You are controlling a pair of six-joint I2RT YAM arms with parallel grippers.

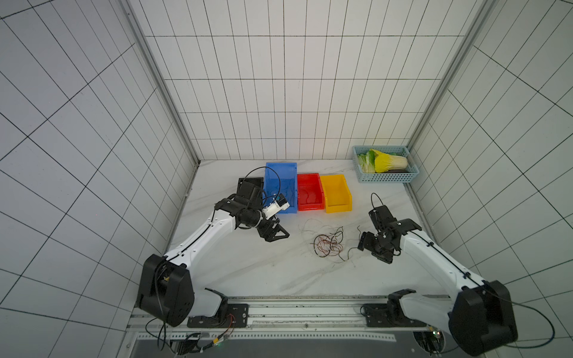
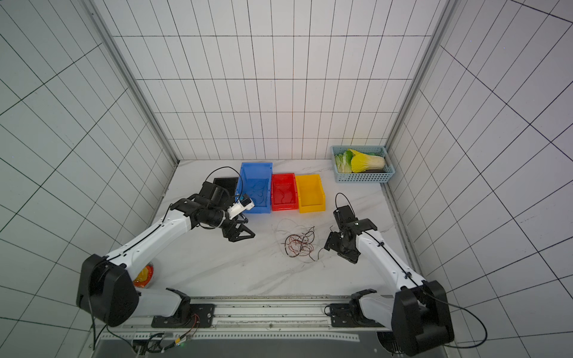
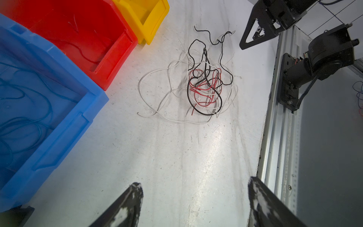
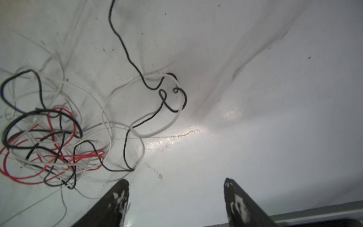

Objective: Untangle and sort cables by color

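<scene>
A tangle of black, red and white cables (image 3: 204, 87) lies on the white table, in front of the bins. Blue cables (image 3: 37, 121) lie in the blue bin (image 3: 71, 128), and the red bin (image 3: 113, 56) has a red cable inside. My left gripper stands open, empty, in front of the blue bin, left of the tangle. My right gripper hangs over the table just right of the tangle, fingers apart with nothing between them; loose loops of black and white cable lie in its wrist view.
A yellow bin (image 1: 337, 194) stands beside the red one, and a dark bin (image 2: 225, 185) left of the blue. A basket of vegetables (image 1: 384, 174) sits at the back right. The front middle of the table is clear.
</scene>
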